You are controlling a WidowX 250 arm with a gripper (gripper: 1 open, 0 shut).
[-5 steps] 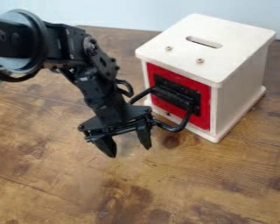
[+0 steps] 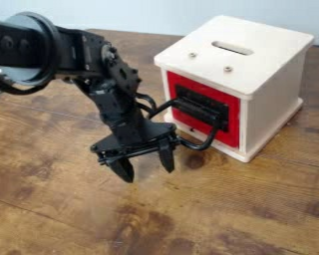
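A light wooden box (image 2: 275, 95) with a slot in its top stands at the upper right, its front face a red panel (image 2: 189, 75) carrying a black latch mechanism (image 2: 199, 108). My black gripper (image 2: 147, 165) hangs in front of and left of the box, fingers pointing down and apart, open, with nothing seen between them. A black curved bar or cable runs from the latch toward the gripper's wrist; whether they touch I cannot tell.
The wooden table (image 2: 242, 209) is clear in the foreground and to the left below the arm. A pale wall stands behind.
My gripper has shifted very slightly; the box stands as before.
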